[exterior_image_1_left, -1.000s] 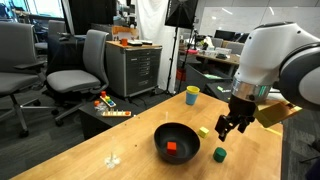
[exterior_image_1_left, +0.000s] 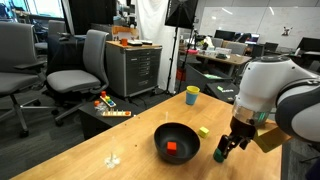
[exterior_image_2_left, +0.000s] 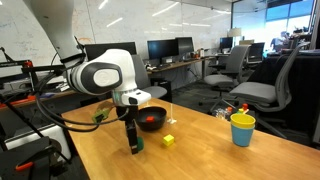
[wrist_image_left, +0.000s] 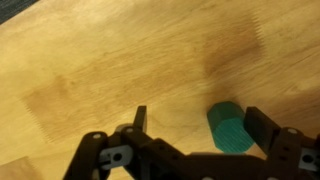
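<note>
A green cylinder (wrist_image_left: 230, 127) stands on the wooden table, seen in the wrist view close beside the inner side of my right finger. My gripper is open, with a wide gap of bare table left of the cylinder. In exterior view 1 the gripper (exterior_image_1_left: 230, 147) is low over the table, and the green cylinder (exterior_image_1_left: 218, 156) shows just beside its fingers. Exterior view 2 has the cylinder (exterior_image_2_left: 138, 143) partly behind a finger. Whether a finger touches it, I cannot tell.
A black bowl (exterior_image_1_left: 177, 143) with a red block (exterior_image_1_left: 171, 148) inside stands near the gripper. Close by lies a yellow block (exterior_image_2_left: 168, 140). A blue-and-yellow cup (exterior_image_2_left: 242, 129) is farther off. Bare table (exterior_image_2_left: 220, 163) lies between the yellow block and the table's front.
My gripper has come down toward the table and close to the green cylinder, which stood clear below it before. The bowl, blocks and cup have stayed where they were.
</note>
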